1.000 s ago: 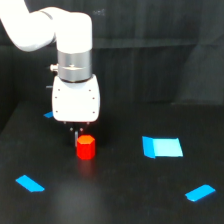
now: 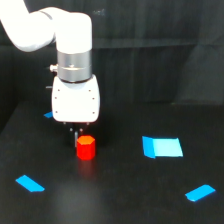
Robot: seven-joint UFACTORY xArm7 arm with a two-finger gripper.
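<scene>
A red block (image 2: 86, 148) with a hexagon-like outline stands on the dark table. My gripper (image 2: 77, 134) points downward from the white hand, very close to the block and slightly left of its top in this view. The fingers are small and dark against the black background, partly hidden by the block. Whether they touch it, and how far apart they stand, is unclear.
A light blue piece with a darker blue strip (image 2: 149, 147) lies to the right. Blue tape marks lie front left (image 2: 30, 184) and front right (image 2: 200, 192). A small blue mark (image 2: 48, 115) shows behind the arm. The table between them is clear.
The white hand has not moved. The red block stays in the same place, and the blue pieces have not moved.
</scene>
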